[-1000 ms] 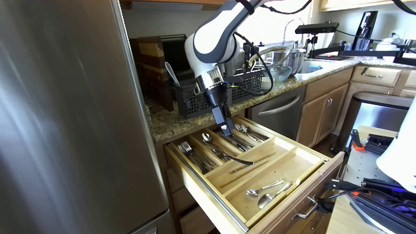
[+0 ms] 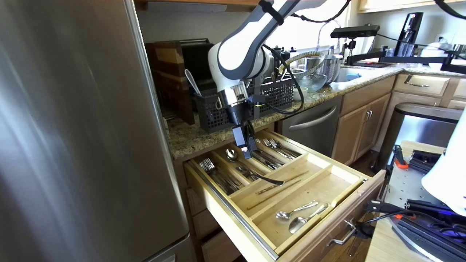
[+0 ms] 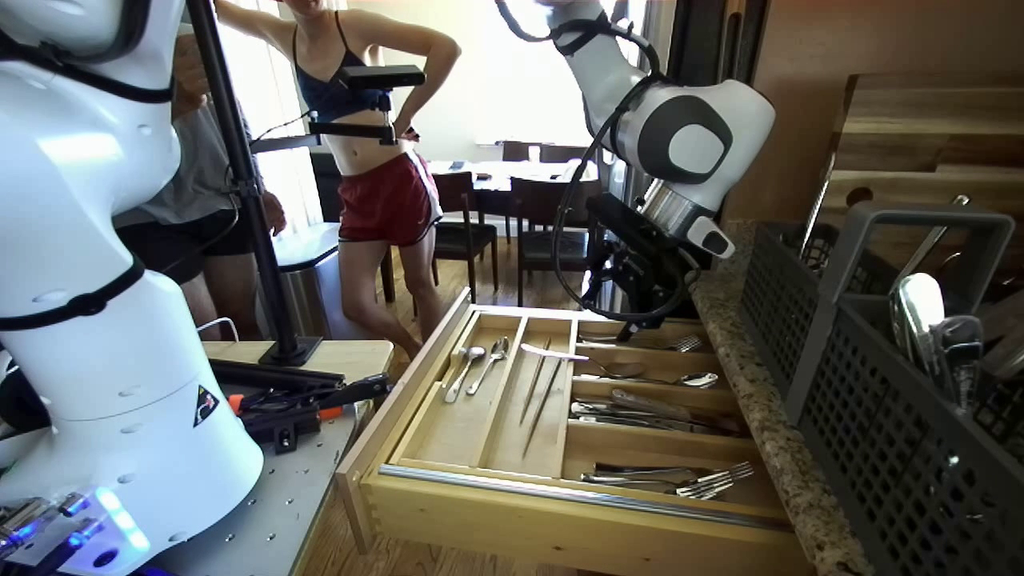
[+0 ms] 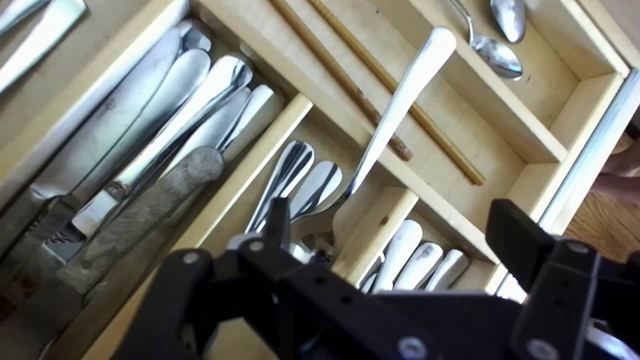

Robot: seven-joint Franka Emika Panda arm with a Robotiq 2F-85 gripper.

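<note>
My gripper hangs above the back of the pulled-out drawer, open and empty. In the wrist view its two dark fingers stand wide apart over the cutlery. One long-handled spoon leans out of the spoon compartment, its handle lying over a divider into the chopstick section; its bowl is partly hidden. Two wooden chopsticks lie in that section. Knives fill one back compartment and forks another. Two small spoons rest in the front compartment.
The wooden divider walls separate the sections. A grey dish rack stands on the counter along the drawer's back. The refrigerator rises beside the drawer. Much of the front compartment is bare.
In exterior view 1 my gripper has shifted slightly left and a little lower. The drawer and cutlery look unmoved.
</note>
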